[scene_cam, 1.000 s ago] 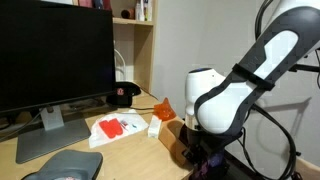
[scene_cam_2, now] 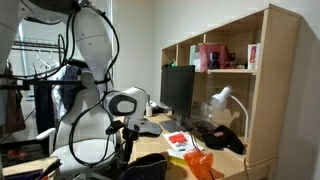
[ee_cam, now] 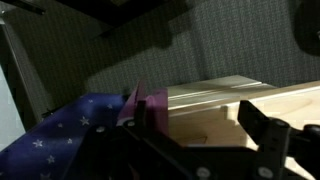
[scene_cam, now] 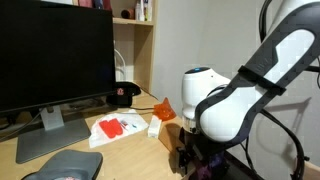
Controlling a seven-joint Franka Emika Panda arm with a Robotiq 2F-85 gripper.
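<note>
My gripper stands open in the wrist view, its fingers apart above the pale wooden edge (ee_cam: 225,97) of the desk. Close by the left finger is a magenta piece of cloth or similar soft thing (ee_cam: 150,150), partly hidden by it. Dark blue fabric with white stars (ee_cam: 60,140) lies at the lower left. Nothing is seen clamped between the fingers. In exterior view 1 the gripper is low at the desk's right edge, over dark things that are hard to make out.
A monitor (scene_cam: 55,55) stands at the desk's back left. On the desk are white paper with a red item (scene_cam: 112,127), an orange bag (scene_cam_2: 200,163) and a dark grey object (scene_cam: 70,163). A shelf and a white lamp (scene_cam_2: 219,98) rise behind. Grey carpet (ee_cam: 210,45) lies below.
The arm has shifted slightly, its wrist a little lower and to the left in exterior view 1. The desk things look unmoved.
</note>
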